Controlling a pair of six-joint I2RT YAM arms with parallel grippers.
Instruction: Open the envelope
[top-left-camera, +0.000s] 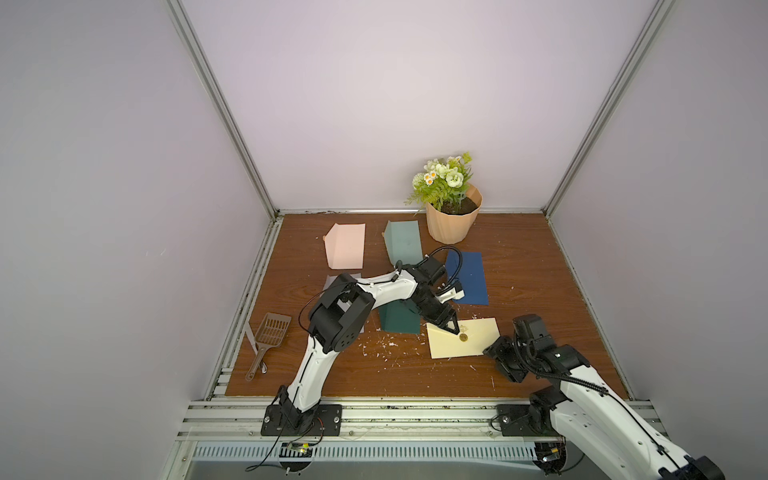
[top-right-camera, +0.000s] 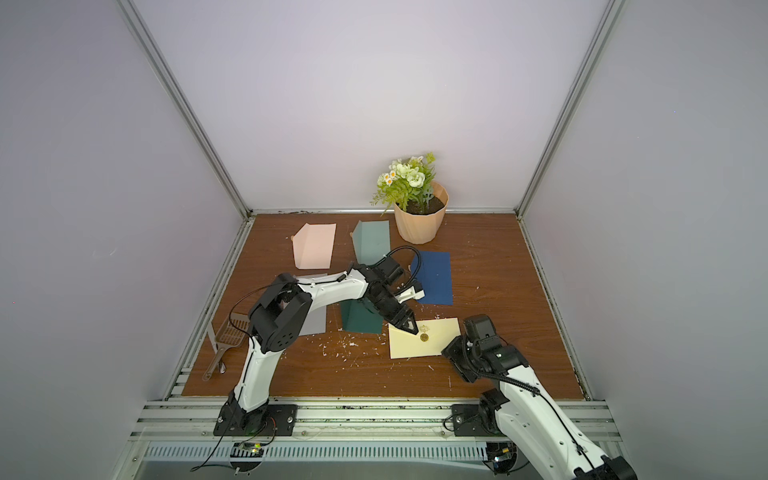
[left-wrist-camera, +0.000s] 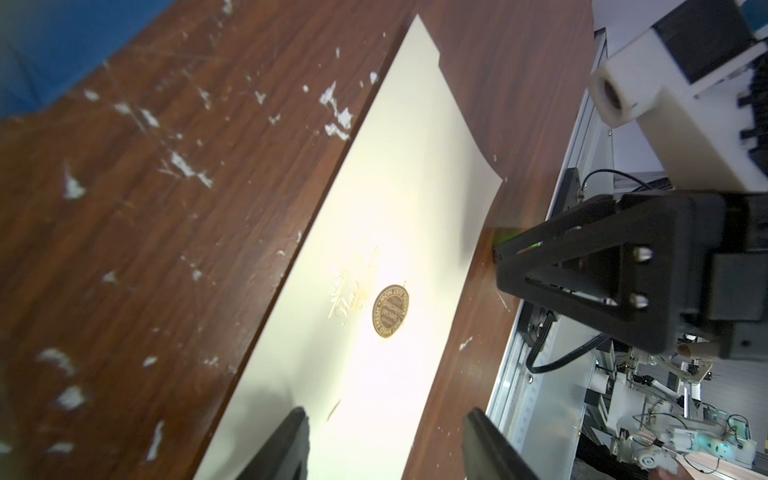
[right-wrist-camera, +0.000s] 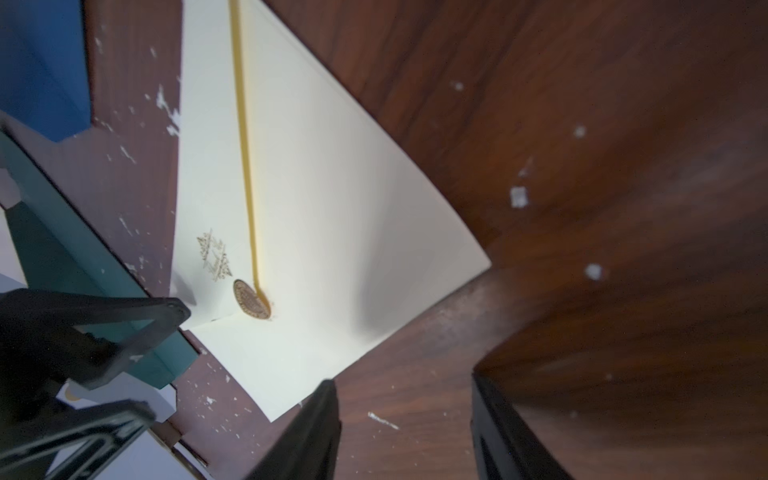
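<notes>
A cream envelope (top-left-camera: 445, 349) lies on the brown table at front right. A round bronze seal (left-wrist-camera: 390, 310) sits near its middle, and from that seal a yellow line (right-wrist-camera: 245, 152) runs across the paper. My left gripper is open at the envelope's left end, its fingers (left-wrist-camera: 280, 449) apart with only paper and wood seen beyond. At the right end, my right gripper is also open, nothing between its fingers. One corner of the envelope stands close to those fingers. Whether either gripper touches the paper, I cannot tell.
A dark green envelope (top-left-camera: 398, 318) and a blue one (top-left-camera: 473, 276) lie nearby. Pink paper (top-left-camera: 346, 246) and a flower pot (top-left-camera: 452, 222) stand farther back. A spatula (top-left-camera: 272, 329) rests at left. Paper scraps dot the wood. The table's right side is otherwise clear.
</notes>
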